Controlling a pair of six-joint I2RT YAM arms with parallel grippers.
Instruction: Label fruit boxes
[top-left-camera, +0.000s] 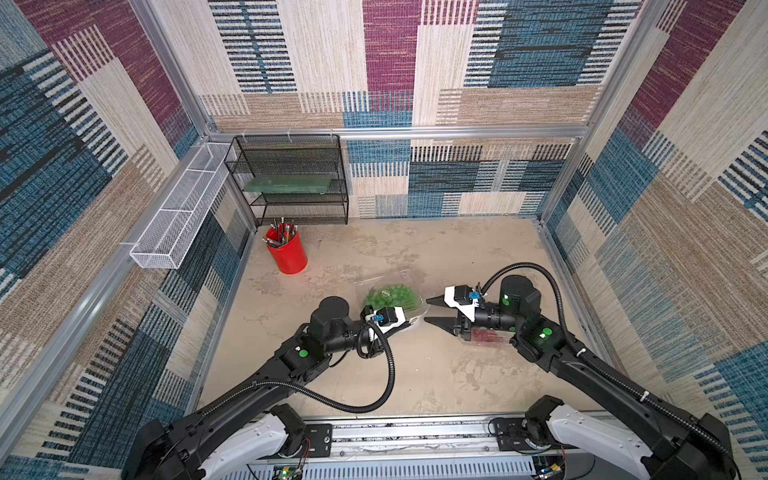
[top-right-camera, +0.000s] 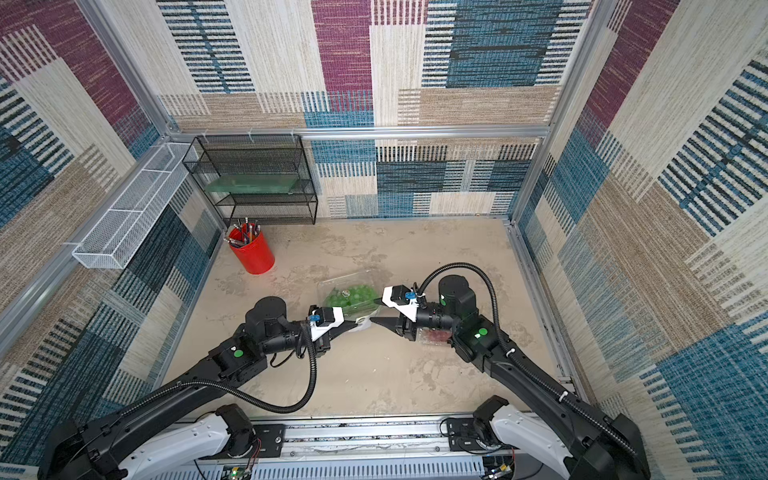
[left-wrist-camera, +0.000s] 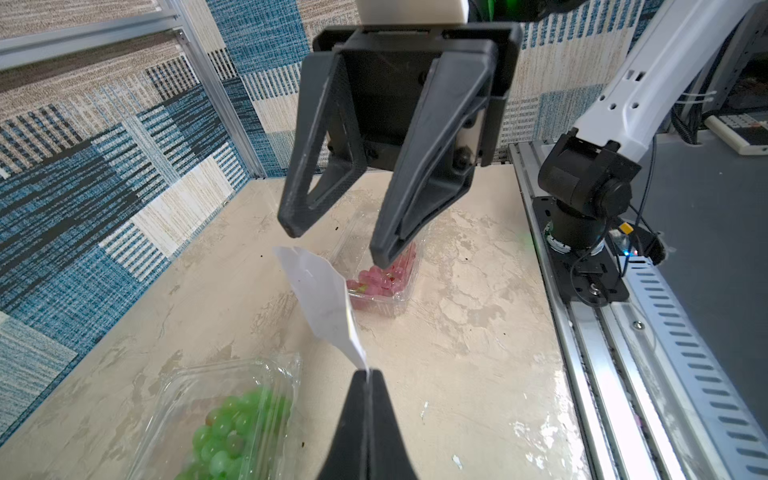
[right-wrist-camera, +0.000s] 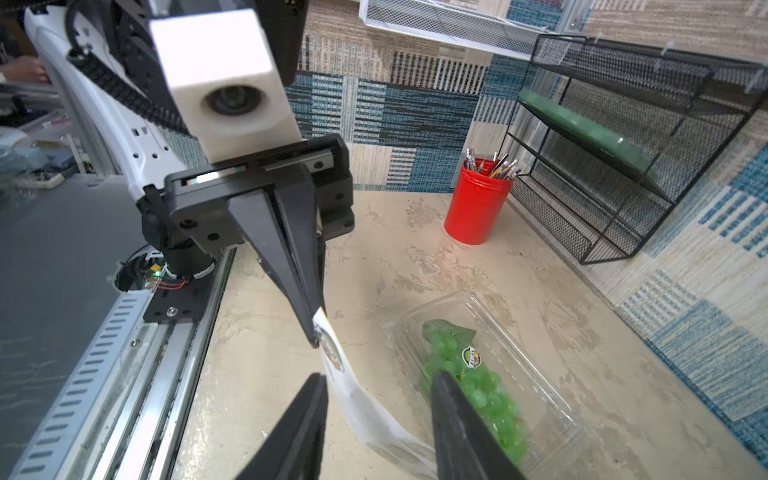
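Observation:
My left gripper is shut on the near end of a thin white paper strip (left-wrist-camera: 321, 300). In the right wrist view, the strip (right-wrist-camera: 364, 416) slopes from the left fingertips toward the right gripper, with a small printed mark near those fingertips. My right gripper faces the left one, fingers apart; whether the strip's free end touches them I cannot tell. Below the strip lies a clear box of green grapes (right-wrist-camera: 480, 392), with a small round sticker (right-wrist-camera: 471, 357) showing on it. A clear box of red grapes (left-wrist-camera: 384, 276) lies beneath the right gripper, partly hidden from above.
A red cup of pens (top-left-camera: 288, 254) stands at the back left. Behind it is a black wire shelf (top-left-camera: 344, 180) bearing a green item (top-left-camera: 288, 185). A white wire basket (top-left-camera: 180, 212) hangs on the left wall. The back right and front of the table are bare.

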